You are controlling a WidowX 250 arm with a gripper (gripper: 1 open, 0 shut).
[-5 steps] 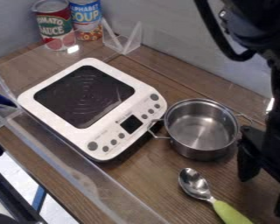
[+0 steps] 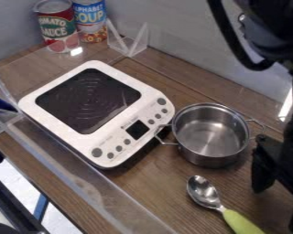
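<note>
A white induction cooker (image 2: pixel 124 137) with a black plate sits on the wooden counter at left centre. Beside it on the right stands a steel pot (image 2: pixel 211 132) with handles, empty. A spoon with a green handle (image 2: pixel 238 221) lies in front of the pot. My dark gripper (image 2: pixel 278 187) is at the right edge, right of the pot and spoon, partly out of frame. Whether it is open or shut is unclear.
A tomato sauce can (image 2: pixel 58 23) and a soup can (image 2: pixel 91 18) stand at the back left. A clear plastic edge runs along the counter's front left. Some bare wood lies behind the pot.
My arm at the right edge has shifted slightly. The objects on the counter have not moved.
</note>
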